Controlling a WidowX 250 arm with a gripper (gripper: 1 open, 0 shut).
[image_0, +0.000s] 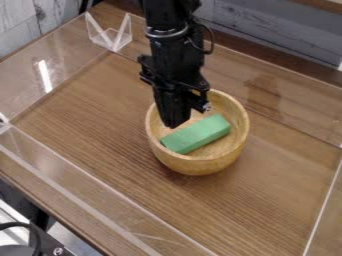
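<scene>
A yellow round bowl (195, 160) sits on the wooden table, holding a green block (197, 134) that lies tilted inside it. The black gripper (168, 108) hangs over the back left of the bowl, its lower end near the rim. Its fingers look shut, with nothing visible between them; their tips are partly hard to make out against the dark body.
The wooden table (80, 170) is bare to the left, front and right of the bowl. A pale wall or ledge runs along the back right. A dark cable (20, 240) lies at the lower left corner.
</scene>
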